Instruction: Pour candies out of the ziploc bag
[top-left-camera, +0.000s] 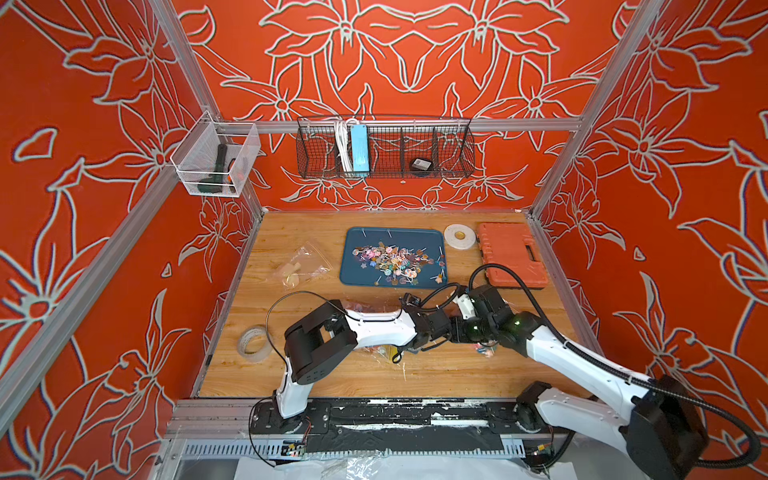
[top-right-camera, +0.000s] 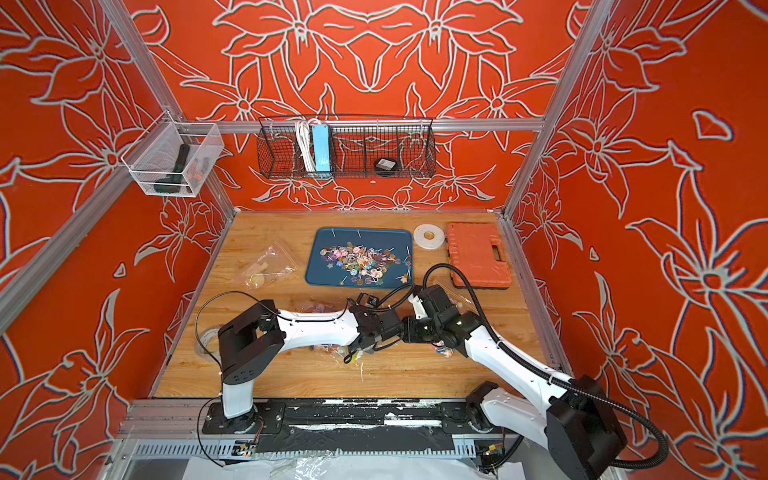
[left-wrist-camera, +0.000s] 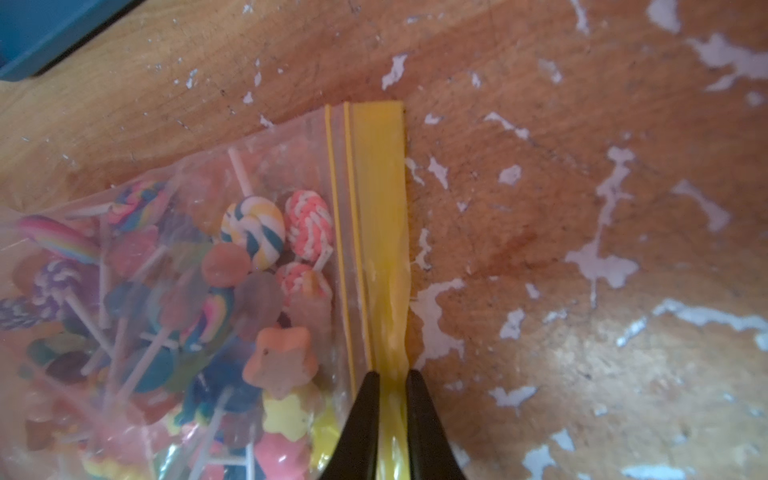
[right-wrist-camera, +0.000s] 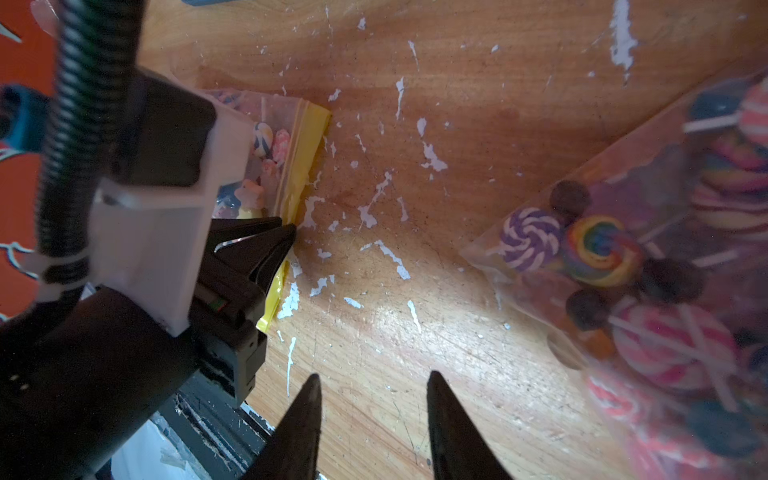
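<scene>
A candy-filled ziploc bag (left-wrist-camera: 240, 320) with a yellow zip strip (left-wrist-camera: 376, 176) lies on the table under my left gripper, whose fingertips sit close on either side of that strip, part open or closing; whether they grip it is unclear. A second bag of candies (right-wrist-camera: 656, 280) lies on the right in the right wrist view. My right gripper is open above bare wood between the two bags, with nothing between its fingers.
A blue tray (top-left-camera: 349, 272) with loose candies stands behind the arms. A flat bag (top-left-camera: 300, 264), tape rolls (top-left-camera: 459, 237) and an orange case (top-left-camera: 512, 248) surround it. A wire basket (top-left-camera: 384, 152) hangs on the back wall.
</scene>
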